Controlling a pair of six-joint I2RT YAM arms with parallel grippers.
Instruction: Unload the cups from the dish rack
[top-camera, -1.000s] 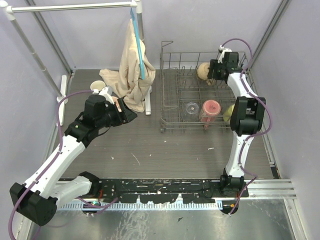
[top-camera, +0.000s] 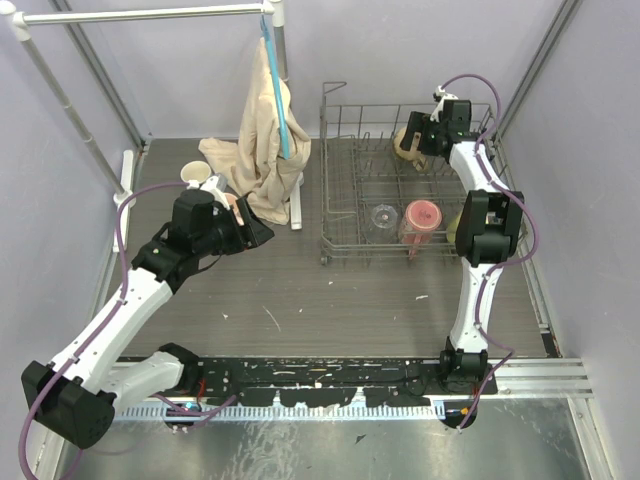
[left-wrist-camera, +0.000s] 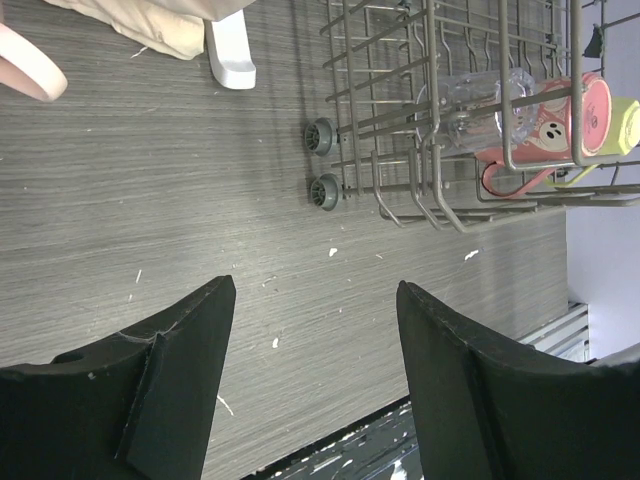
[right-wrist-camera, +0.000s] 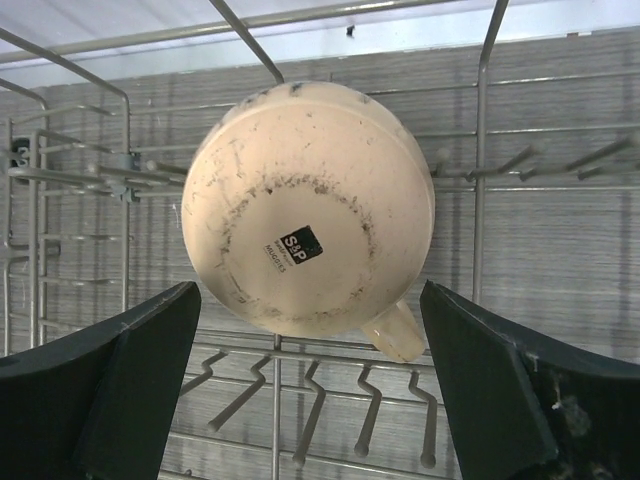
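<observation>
A beige cup (right-wrist-camera: 310, 220) lies bottom-up in the back of the wire dish rack (top-camera: 340, 244), marked S&P, handle toward the lower right. My right gripper is open over it, fingers either side of its lower part. Along the rack's front lie a clear glass (top-camera: 383, 222), a pink cup with a ghost face (top-camera: 421, 220) and a yellow-green cup (left-wrist-camera: 622, 124), partly hidden by the arm from above. My left gripper (top-camera: 243, 225) hangs open over the floor left of the rack, nothing between its fingers.
A white rail frame with a beige cloth (top-camera: 265, 170) stands left of the rack. A white cup (top-camera: 196, 171) and a pink item (left-wrist-camera: 30, 65) sit near the left gripper. The floor in front of the rack is clear.
My right gripper and arm have shifted slightly over the beige cup, most recently a little left. The left arm has moved slightly, its gripper a little down.
</observation>
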